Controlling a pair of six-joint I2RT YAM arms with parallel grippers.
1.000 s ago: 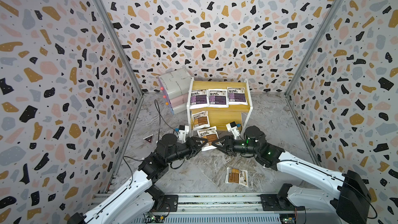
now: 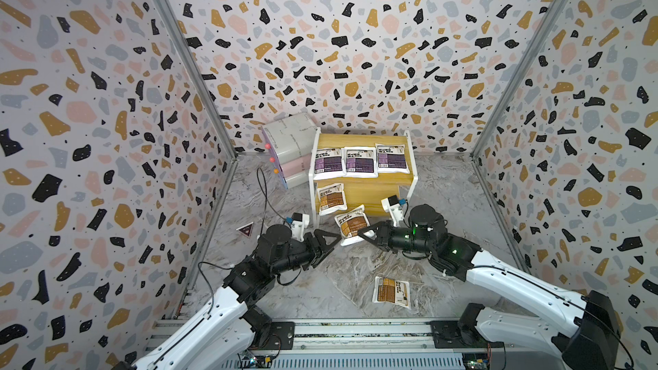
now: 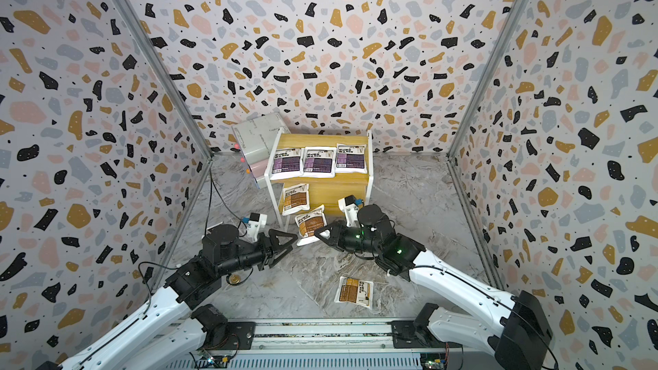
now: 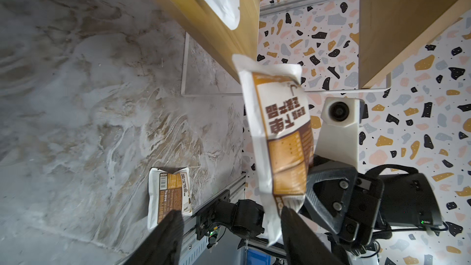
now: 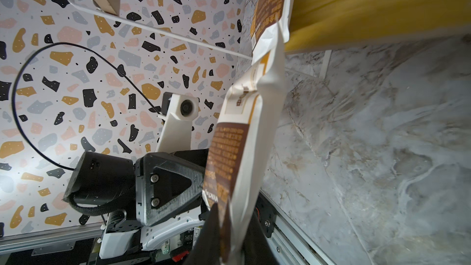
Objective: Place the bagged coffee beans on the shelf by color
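Observation:
A brown coffee bag (image 2: 352, 224) hangs in front of the wooden shelf's lower tier, with my right gripper (image 2: 367, 234) shut on it. Just left of it, my left gripper (image 2: 329, 239) stands open, apart from the bag; in the left wrist view its fingers frame the bag's near end with a gap. Another brown bag (image 2: 332, 197) lies on the lower tier's left (image 2: 373, 192). Three purple bags (image 2: 360, 161) lie side by side on the upper tier (image 2: 360, 138). A further brown bag (image 2: 391, 291) lies on the marble floor at the front, right of centre.
A stack of pale boxes (image 2: 288, 133) stands left of the shelf. The right part of the lower tier is bare. Loose cables hang at the left. The floor (image 2: 452, 178) right of the shelf is clear.
My right gripper has moved up and right with the bag in it. My left gripper has drawn back a little to the left, away from the bag.

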